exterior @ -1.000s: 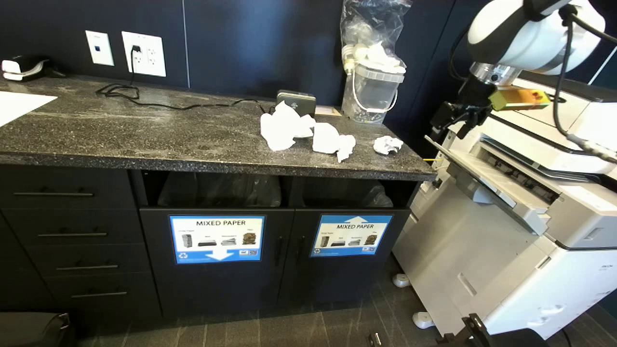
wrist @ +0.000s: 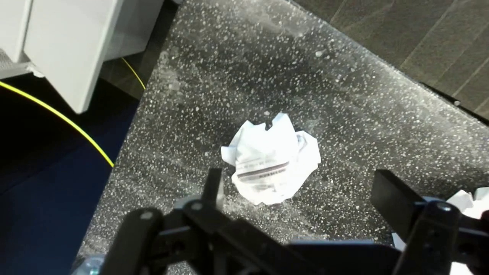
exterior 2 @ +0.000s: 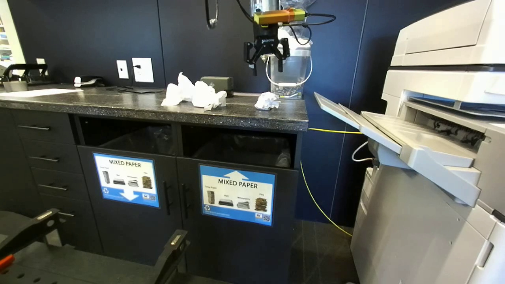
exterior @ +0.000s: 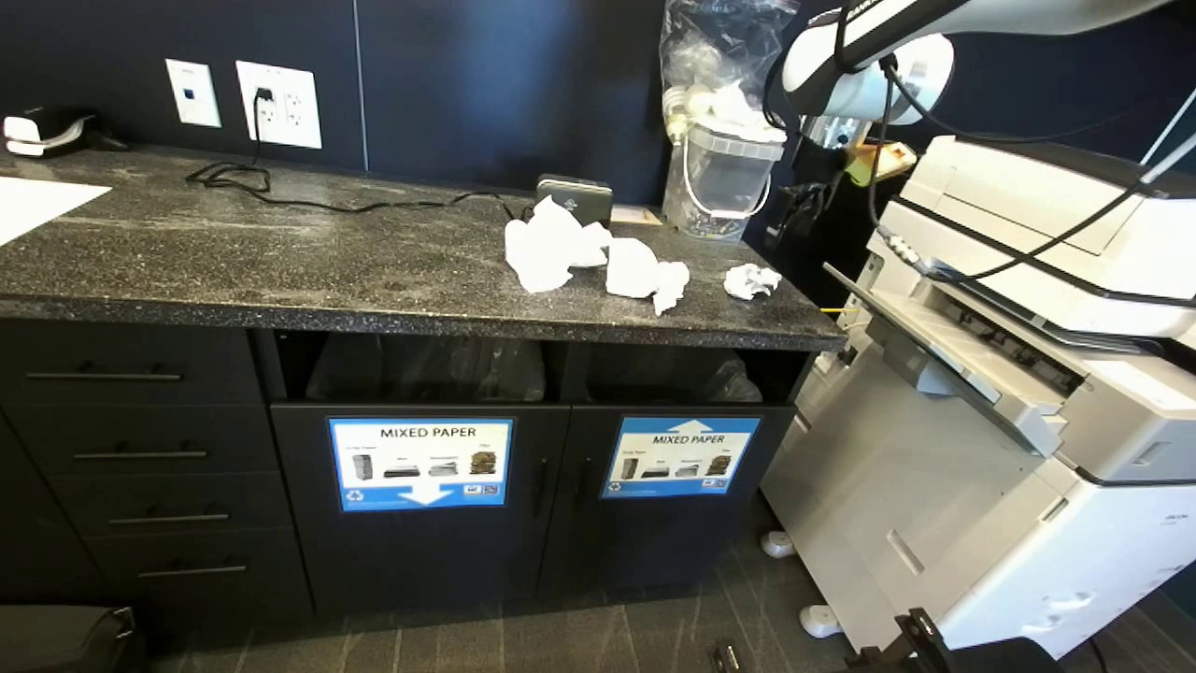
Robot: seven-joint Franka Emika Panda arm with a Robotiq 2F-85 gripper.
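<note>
One crumpled white paper ball with printed lines lies alone on the dark speckled counter. The same paper ball sits near the counter's right end in the second exterior view, and the first exterior view shows this ball too. Above it hangs my gripper, pointing down, fingers apart and nothing between them. In the wrist view the gripper is wide open, the ball lying below and slightly beyond the gap. More crumpled papers are piled to the left.
A clear bucket of bulbs stands close behind the gripper at the wall. A small dark box is behind the paper pile. Two open bin slots lie below the counter. The printer stands right; the counter's left stretch is mostly clear.
My arm and gripper have moved left and back from over the printer side, toward the bucket and the counter's right end. The papers have stayed put.
</note>
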